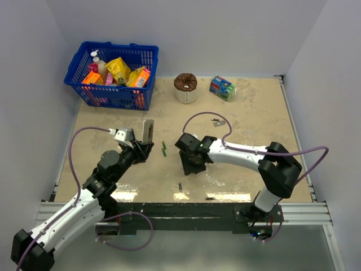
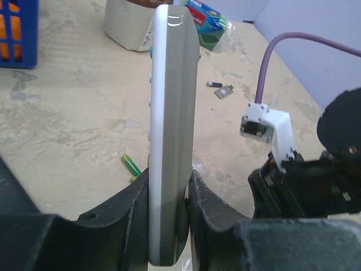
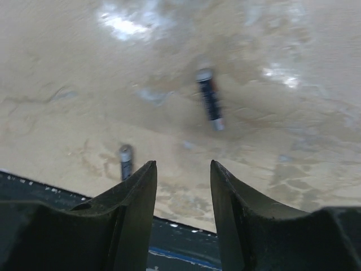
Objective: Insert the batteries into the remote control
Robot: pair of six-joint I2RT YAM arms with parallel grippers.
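Note:
In the top view my left gripper (image 1: pixel 145 145) is shut on the remote control (image 1: pixel 148 130), raised clear of the table. The left wrist view shows the white-and-grey remote (image 2: pixel 172 113) standing upright between its fingers. My right gripper is open and empty. In the right wrist view, one dark battery (image 3: pixel 210 101) lies beyond its fingertips and another battery (image 3: pixel 125 160) to the left, close to the dark edge. From the top, loose batteries show at front centre (image 1: pixel 180 186) and near the front edge (image 1: pixel 210 198). Two green batteries (image 1: pixel 163 148) lie mid-table.
A small dark battery (image 2: pixel 214 84) and a flat grey piece (image 2: pixel 224 91) lie farther back. Along the rear stand a blue basket (image 1: pixel 110 96), a brown-topped white canister (image 1: pixel 185 89) and a blue-green pack (image 1: pixel 223 88). The table's front edge is close to the loose batteries.

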